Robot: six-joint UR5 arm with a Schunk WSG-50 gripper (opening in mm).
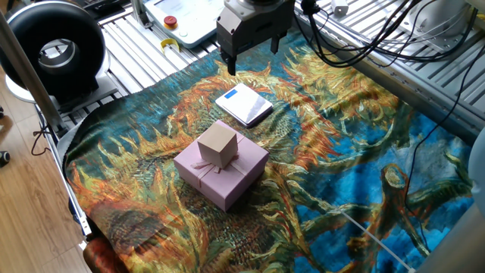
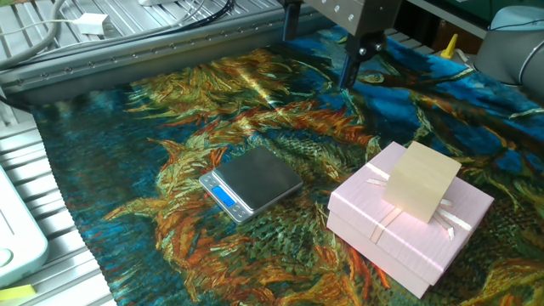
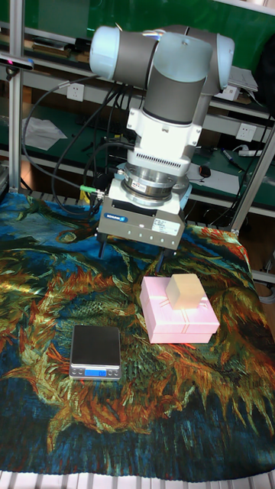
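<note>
A plain tan cube [image 1: 217, 145] rests on the lid of a pink gift box [image 1: 227, 182] with a ribbon. Beside the box, on the patterned cloth, lies a flat digital scale [image 2: 252, 183] with a lit blue display; its plate is bare. Above and behind these things hangs my gripper [image 3: 131, 257], pointing down, its two dark fingers [image 3: 161, 262] spread wide. The gap between them is empty. It stands clear of the cube, the box and the scale in every view.
The patterned cloth [image 1: 318, 227] covers the table, with free room around the box and scale. A red emergency button [image 1: 170, 22] sits on a panel at the back. Black cables [image 1: 341, 57] loop beside the arm. A dark round object [image 1: 53, 53] stands at the left.
</note>
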